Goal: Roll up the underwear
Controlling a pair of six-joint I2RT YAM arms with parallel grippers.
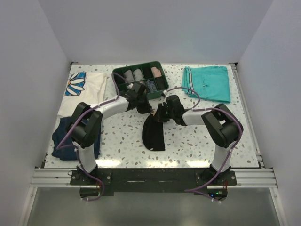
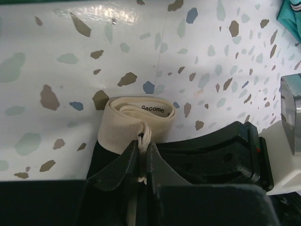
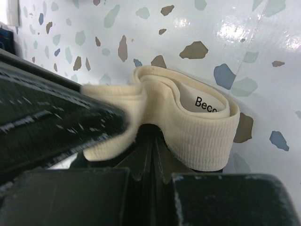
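Note:
The black underwear [image 1: 153,137] lies in the middle of the table, its narrow end toward me. Its cream waistband [image 2: 117,127] is folded over into a curled loop, with printed lettering inside. My left gripper is shut on a pinched part of this waistband. Close beside it, at the band's right part, my right gripper is shut, its tips against the cloth. Whether a thin layer of fabric sits between those tips is hard to see. In the top view both grippers nearly meet and hide most of the band.
Behind the grippers stands a green divided box [image 1: 167,85] with rolled clothes. A teal cloth [image 1: 209,84] lies back right, a white cloth [image 1: 84,96] and dark blue cloth [image 1: 63,151] at left. The speckled table is bare around the underwear's front end.

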